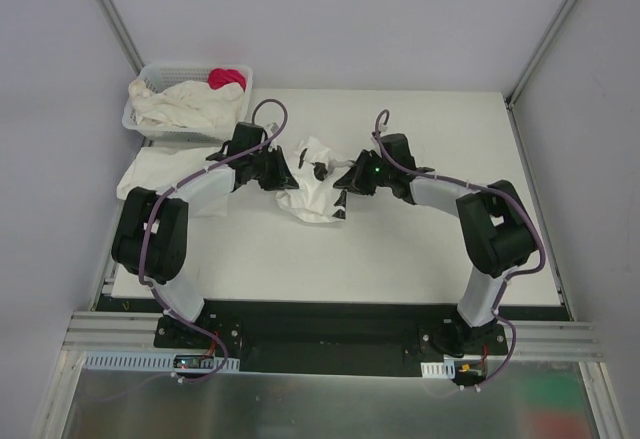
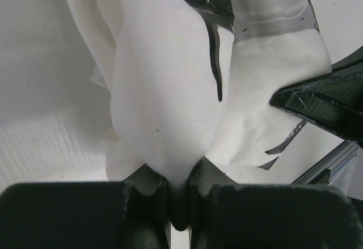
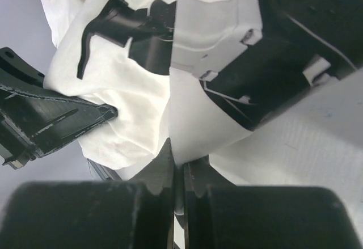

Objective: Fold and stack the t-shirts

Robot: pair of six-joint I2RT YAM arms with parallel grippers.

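A white t-shirt with a black and grey print (image 1: 318,189) is bunched between my two grippers near the middle of the table. My left gripper (image 1: 290,184) is shut on its left side; in the left wrist view a gathered fold of white cloth (image 2: 170,118) runs down between the fingers. On the opposite side my right gripper (image 1: 345,182) is shut on the shirt, pinching cloth beside the printed part (image 3: 212,50). Whether the shirt's lower edge touches the table cannot be told. A flat white folded t-shirt (image 1: 152,169) lies at the table's left, partly behind the left arm.
At the back left stands a white basket (image 1: 130,117) holding crumpled cream cloth (image 1: 185,106) and a red piece (image 1: 227,78). The white table (image 1: 440,249) is bare on the right and along the front.
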